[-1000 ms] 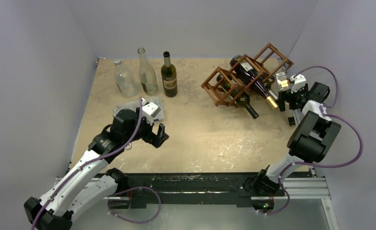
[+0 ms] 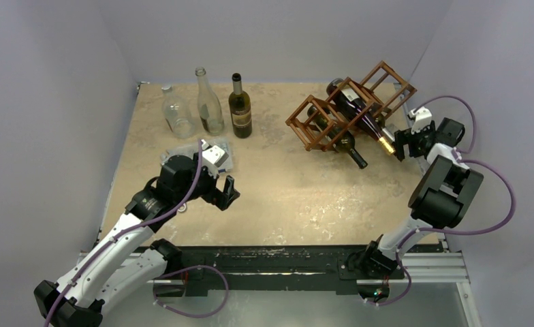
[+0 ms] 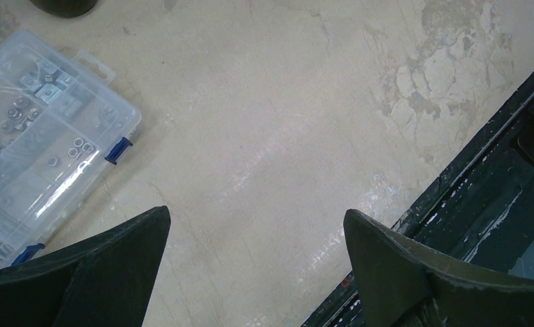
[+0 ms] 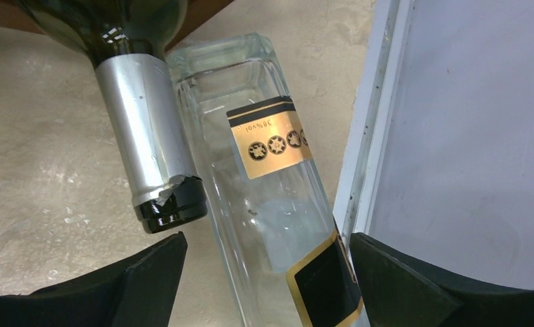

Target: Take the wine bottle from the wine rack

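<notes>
The wooden wine rack (image 2: 310, 136) stands at the back right. One bottle with a gold neck (image 2: 385, 145) slants out of it, and a dark bottle (image 2: 347, 144) lies in its left section. In the right wrist view a silver-necked bottle (image 4: 145, 129) juts from the rack at upper left. A clear square bottle (image 4: 250, 204) with gold and black labels lies below and between the fingers of my right gripper. These stand apart; whether the right finger touches the bottle is unclear. My left gripper (image 2: 231, 193) is open and empty above the table.
Two clear bottles (image 2: 210, 112) and a green bottle (image 2: 241, 112) stand at the back left. A transparent parts box (image 3: 53, 136) lies by my left arm. The right wall (image 4: 468, 136) is close to my right gripper. Mid-table is bare.
A second ago the clear bottle showed in the top view on both sides of my right gripper; now it is mostly out of sight there. The left arm and rack have stayed still.
</notes>
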